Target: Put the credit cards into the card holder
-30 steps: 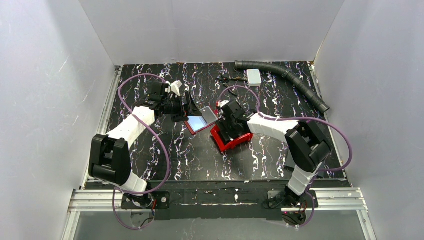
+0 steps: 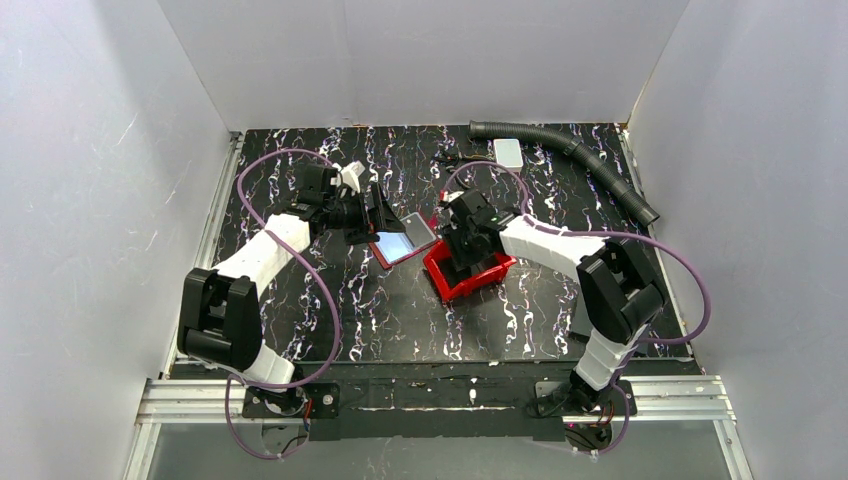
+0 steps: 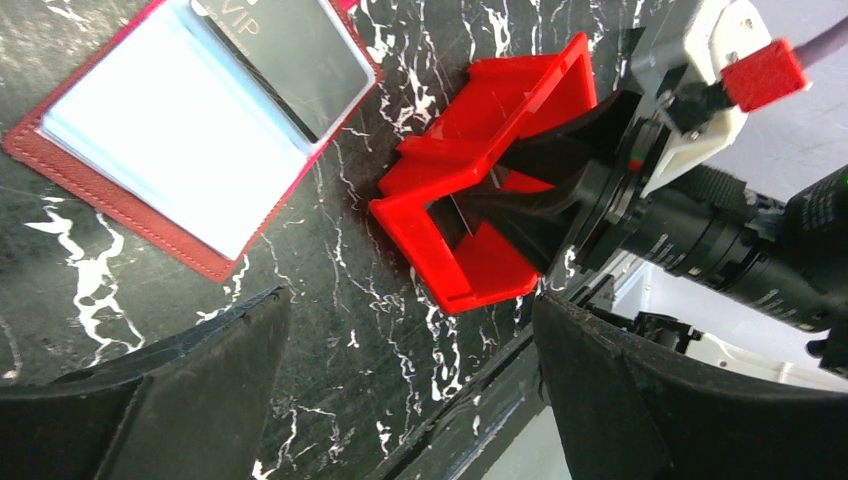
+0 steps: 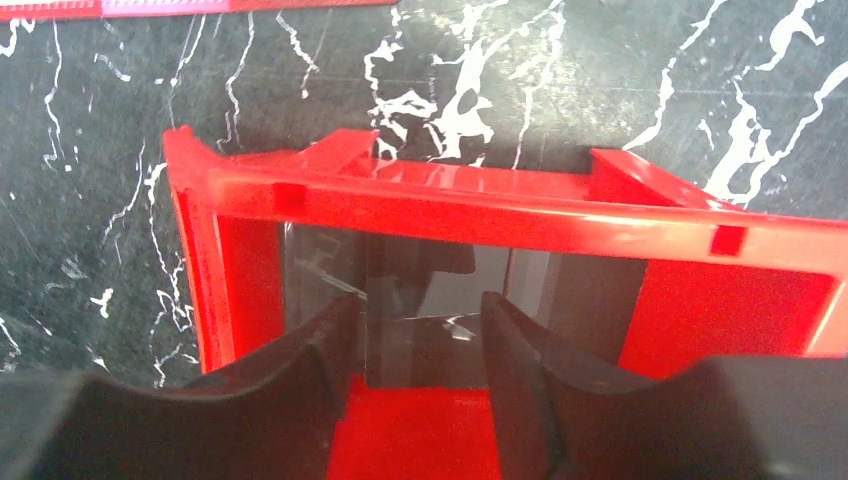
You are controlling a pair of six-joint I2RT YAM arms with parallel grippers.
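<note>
A red plastic tray [image 2: 468,287] sits right of centre; my right gripper reaches down into it, fingers part open, over dark glossy cards [image 4: 450,275] lying inside; I cannot tell whether anything is between them. Left of the tray lies a red-edged card holder [image 3: 120,200] with a pale blue-white inside and a dark card marked VIP [image 3: 292,60] on its upper right part. My left gripper [image 2: 375,215] stands open above the holder, nothing between its fingers.
A black corrugated hose [image 2: 560,143], a small white box [image 2: 507,154] and dark tools [image 2: 455,157] lie at the back. The front left of the marble-patterned table [image 2: 380,320] is clear.
The right arm has shifted slightly to the right and back over the tray, and the red tray has moved a little to the right. My left arm has not moved.
</note>
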